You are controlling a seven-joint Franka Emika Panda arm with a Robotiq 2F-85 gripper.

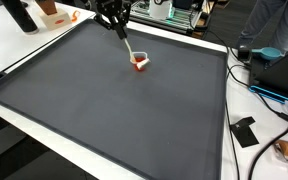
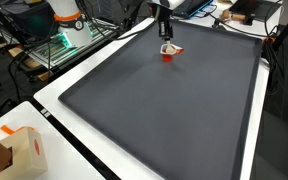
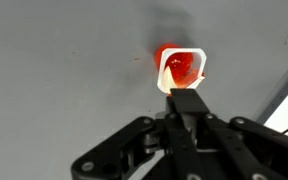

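A small red container with a white, squarish rim (image 3: 182,67) sits on the dark grey board, its red inside showing from above in the wrist view. The same container (image 1: 139,62) is near the board's far edge in exterior view 1, and as a red-and-white shape (image 2: 168,57) in exterior view 2. Directly over it is my gripper, its black fingers close together. A thin pale stick (image 1: 129,46) runs down from the fingers toward the container. My gripper appears shut on this stick; its lower end is hard to make out.
The grey board (image 1: 114,110) is otherwise bare, with wide free room in front of the container. A small black piece (image 1: 244,131) lies on the white table to the right. Cables and other equipment crowd the table beyond the board's far edge.
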